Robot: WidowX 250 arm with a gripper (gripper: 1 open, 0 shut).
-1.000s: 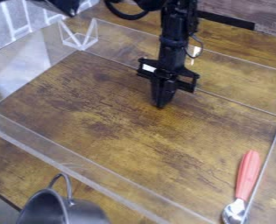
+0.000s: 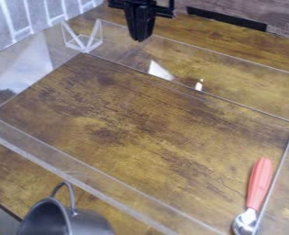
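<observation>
My black gripper [image 2: 140, 27] is at the top centre, cut off by the frame edge and raised over the back of a clear-walled area on a wooden surface [image 2: 134, 138]. Its fingers look shut, with nothing visible between them. A scoop with a pink handle [image 2: 261, 179] and a metal head lies at the right front.
A metal pot [image 2: 55, 223] with a handle sits at the bottom left, outside the clear wall [image 2: 85, 174]. A grey-and-white brick-patterned wall [image 2: 12, 23] stands at the back left. The middle of the enclosed floor is bare.
My gripper has moved up and back, from over the middle of the enclosed floor to the top edge of the view. The scoop and pot have not moved.
</observation>
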